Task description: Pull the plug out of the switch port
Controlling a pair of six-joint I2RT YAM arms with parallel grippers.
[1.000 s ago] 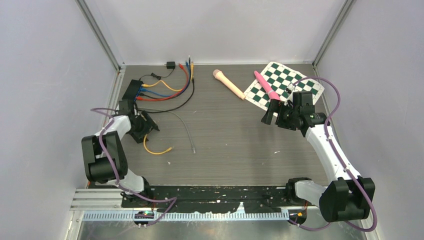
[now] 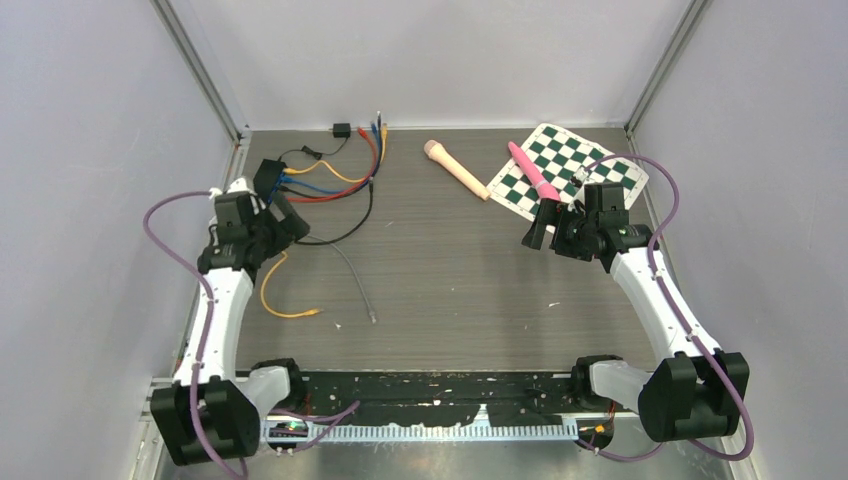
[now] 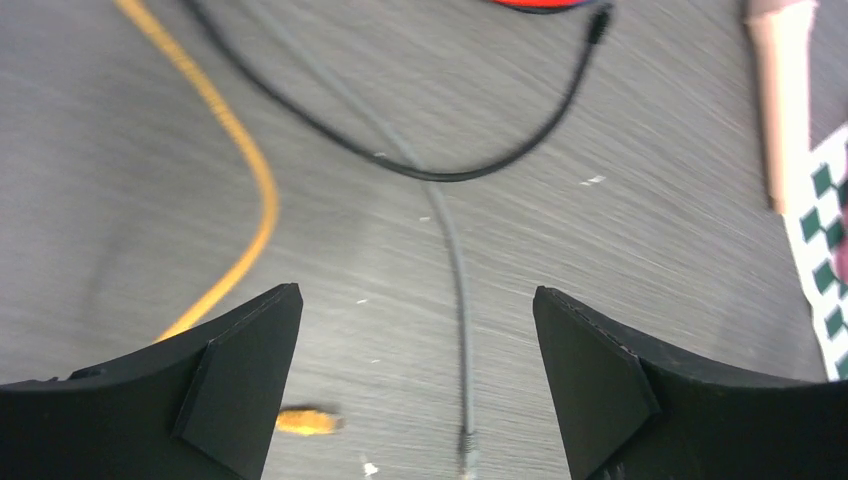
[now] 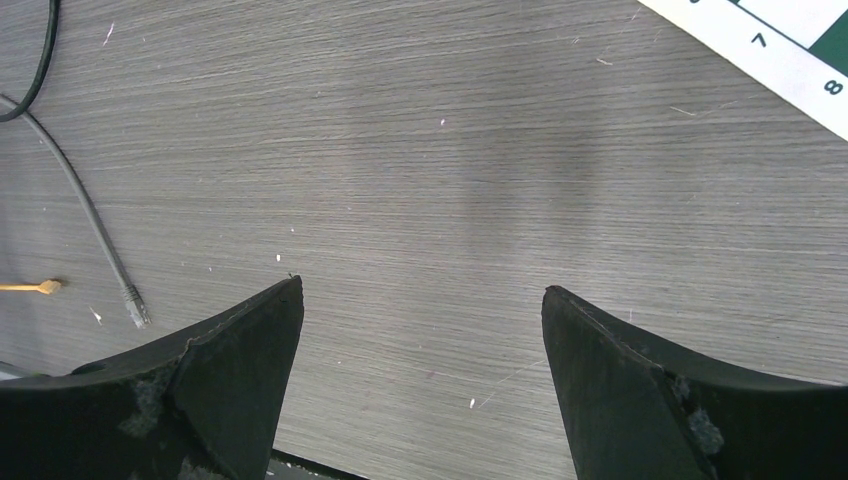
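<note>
A black switch box [image 2: 268,178] stands at the back left, with yellow, blue and red cables [image 2: 335,197] running from its right side. My left gripper hangs above the table just in front of it, open, with bare table and cable between its fingers. Below it lie a black cable [image 3: 455,176], a grey cable [image 3: 462,300] and a yellow cable [image 3: 255,160]. The left arm covers the cables' left ends in the top view, so I cannot tell what they join. Over the right side, my right gripper stands open and empty.
A beige microphone-shaped stick [image 2: 457,170] lies at the back middle. To its right, a pink stick [image 2: 533,170] rests on a green-and-white checkered board [image 2: 570,150]. A small black adapter [image 2: 342,130] sits by the back wall. The table's middle is clear.
The left arm has reached further back towards the black switch. The loose yellow, black and grey cables have shifted left. The right arm stayed still.
</note>
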